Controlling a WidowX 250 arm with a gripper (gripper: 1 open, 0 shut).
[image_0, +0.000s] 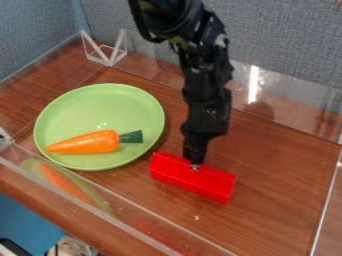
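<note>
The black arm comes down from the top centre, and its gripper (195, 162) is low at the red block (190, 178), its tip touching or just over the block's top; the fingers look shut, with nothing visible between them. The red block lies on the wooden table, right of the green plate (70, 112). An orange toy carrot (83, 143) with green leaves rests on the plate.
A clear low wall runs along the table (274, 180) edges, with a white wire frame (104, 50) at the back left corner. The right part of the table is clear.
</note>
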